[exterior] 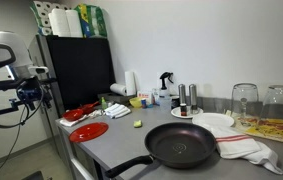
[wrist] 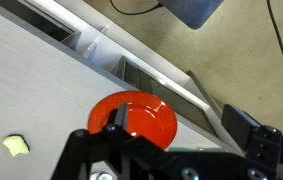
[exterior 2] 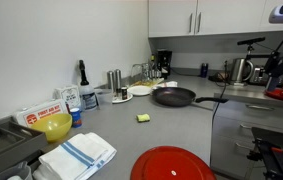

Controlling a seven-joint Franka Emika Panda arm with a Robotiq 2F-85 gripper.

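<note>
My gripper (exterior: 31, 100) hangs at the far left, in the air beside the counter and apart from everything on it. In the wrist view its dark fingers stand wide apart, with nothing seen held between them. A flat red plate (wrist: 139, 105) lies on the counter below, near the edge; it shows too as a red disc (exterior 2: 171, 165) in the front of exterior view 2. A black frying pan (exterior: 179, 145) rests farther along the counter, its handle pointing toward the front edge. Between plate and pan lies a small yellow-green sponge (exterior: 138, 124).
A white towel (exterior: 246, 147) lies beside the pan, near a white plate (exterior: 213, 120) and two glass jars (exterior: 245, 99). A yellow bowl (exterior 2: 54, 125) and a spray bottle (exterior 2: 83, 75) stand along the wall. Bare counter (exterior 2: 181, 128) surrounds the sponge.
</note>
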